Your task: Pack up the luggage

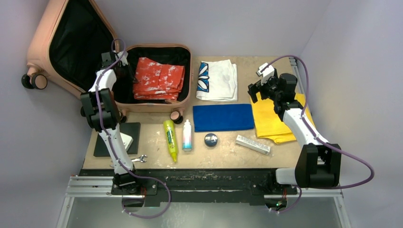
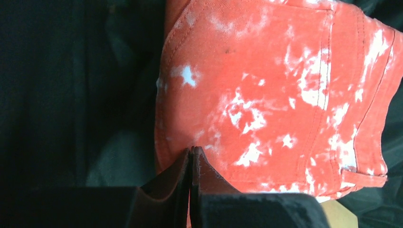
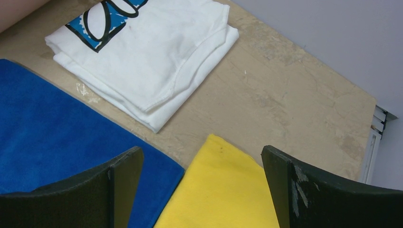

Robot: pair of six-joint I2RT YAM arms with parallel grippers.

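Note:
A pink suitcase (image 1: 157, 108) lies open, with red tie-dyed cloths (image 1: 161, 78) folded inside. My left gripper is shut at the left edge of that red cloth (image 2: 266, 104), nothing showing between its fingers. My right gripper (image 1: 253, 92) is open above the yellow cloth (image 3: 218, 190). The white cloth with a blue pattern (image 1: 221, 80) and a blue cloth (image 1: 223, 118) lie folded between suitcase and right arm.
Along the front lie a dark folder (image 1: 102, 147), wrench (image 1: 140, 158), yellow bottle (image 1: 170, 140), spray can (image 1: 187, 137), round tin (image 1: 210, 139) and long box (image 1: 252, 144). Bare table shows behind the yellow cloth.

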